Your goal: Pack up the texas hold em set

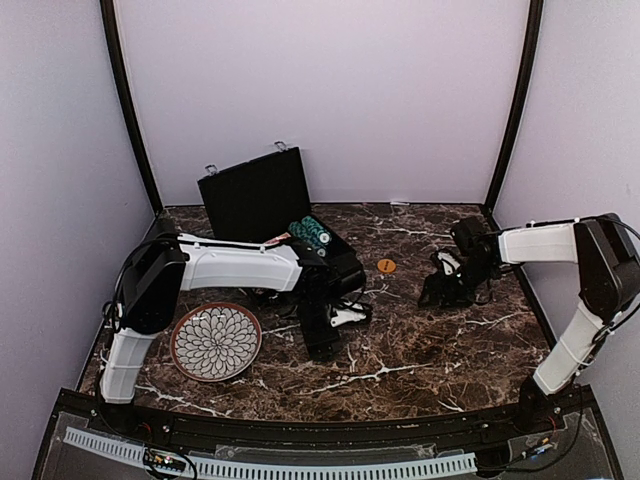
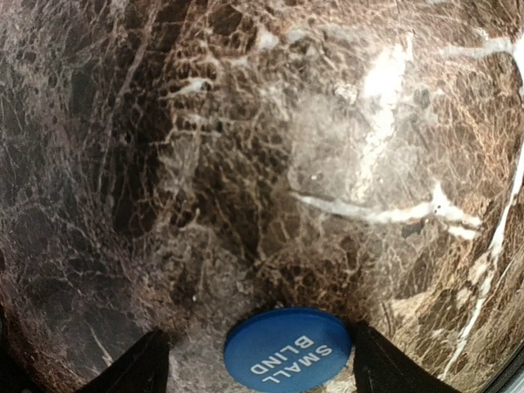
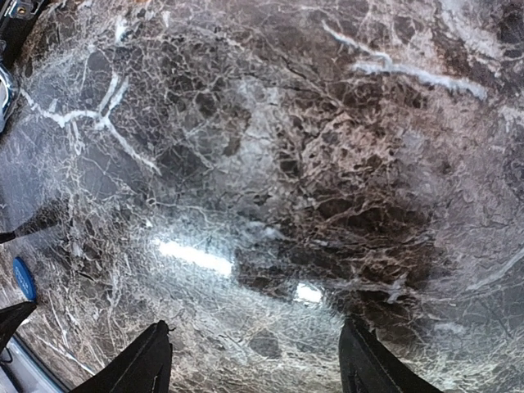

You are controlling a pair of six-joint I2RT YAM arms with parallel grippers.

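In the left wrist view a blue "SMALL BLIND" disc (image 2: 286, 350) lies flat on the marble table between the fingers of my left gripper. That gripper is open, its right finger (image 2: 383, 360) close by the disc's edge. From the top, the left gripper (image 1: 322, 350) covers the disc. My right gripper stands open over bare table on the right side. An orange disc (image 1: 386, 265) rests on the table between the arms. Behind the left arm, the black case (image 1: 258, 195) has its lid up, with green chips (image 1: 310, 232) inside, partly hidden.
A white patterned plate (image 1: 216, 342) with a brown rim sits to the left, below the left arm. The table's front right is clear. Pale walls (image 1: 580, 120) stand at both sides and the back.
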